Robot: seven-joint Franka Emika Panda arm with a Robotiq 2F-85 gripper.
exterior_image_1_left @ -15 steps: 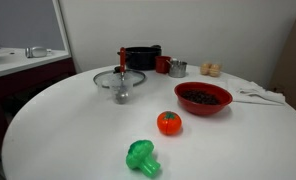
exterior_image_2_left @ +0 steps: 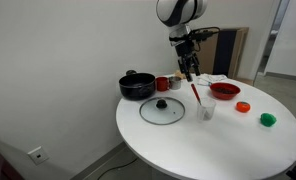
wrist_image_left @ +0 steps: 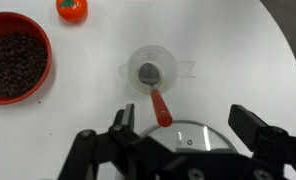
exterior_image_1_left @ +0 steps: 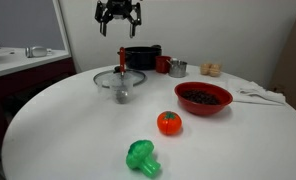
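My gripper hangs above the table, its fingers wide apart with nothing between them. In the wrist view, a clear measuring cup (wrist_image_left: 169, 60) stands below, a spoon with a red handle (wrist_image_left: 160, 105) leaning in it; the handle points toward the gap between my fingers and lies clear of both. A glass lid (wrist_image_left: 210, 135) is partly hidden by the gripper. In exterior view 1 the gripper (exterior_image_1_left: 118, 28) is at the top, above the spoon's upright handle (exterior_image_1_left: 122, 58). A red bowl (wrist_image_left: 44, 50) holds small dark beans.
A red tomato (exterior_image_1_left: 169, 123) and a green broccoli piece (exterior_image_1_left: 142, 157) lie toward the front. At the back stand a black pot (exterior_image_2_left: 138, 85), a red mug (exterior_image_1_left: 162, 64) and a metal cup (exterior_image_1_left: 178, 68). The table's left front (exterior_image_1_left: 58, 140) is clear.
One second ago the gripper was out of exterior view 1. It has come in at the top and moved slightly right and lower. The objects on the table have not moved.
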